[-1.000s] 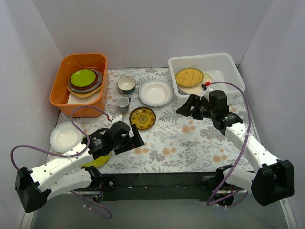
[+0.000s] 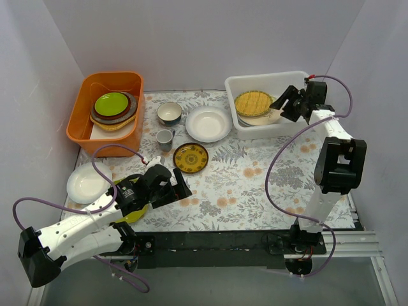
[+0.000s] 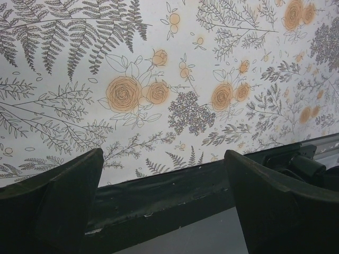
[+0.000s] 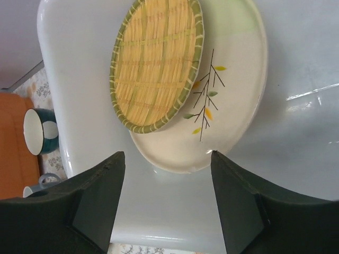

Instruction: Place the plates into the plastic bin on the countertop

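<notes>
The white plastic bin (image 2: 238, 83) at the back right holds a round woven tray (image 2: 253, 103) lying on a cream plate (image 4: 233, 95) with a leaf-sprig print. Over the bin's right part hangs my right gripper (image 2: 285, 104), its fingers apart and empty, with the plate ahead of it in the right wrist view. A white plate (image 2: 208, 123) and a dark-rimmed yellow-brown plate (image 2: 190, 158) lie on the countertop. At the left are another white plate (image 2: 87, 184) and a yellow-green plate (image 2: 132, 215), partly hidden by the left arm. My left gripper (image 2: 182, 187) is open and empty above the near countertop.
An orange bin (image 2: 79, 116) with stacked plates stands at the back left. A bowl (image 2: 169, 113) and a grey mug (image 2: 164, 139) sit between the bins. The countertop's right-centre is clear.
My right arm has swung from in front of the white bin, rightward and back, bringing its gripper over the bin. The left arm and the plates look unmoved.
</notes>
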